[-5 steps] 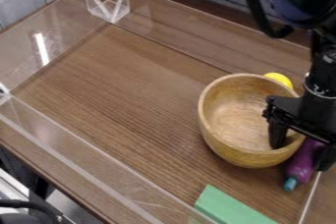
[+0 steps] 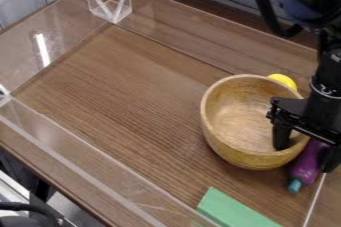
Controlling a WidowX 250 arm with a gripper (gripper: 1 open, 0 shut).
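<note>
The black gripper (image 2: 304,131) is low at the right, just right of a tan bowl (image 2: 229,131), its lower parts at the bowl's right rim and over a purple object with a light blue tip (image 2: 306,163). Whether the fingers are open or shut on that object is hard to tell.
A yellow object (image 2: 282,79) sits behind the bowl. A green block (image 2: 237,212) lies at the bottom. A clear V-shaped plastic piece (image 2: 110,2) stands at the back left. The left and middle of the wooden table (image 2: 107,112) are clear.
</note>
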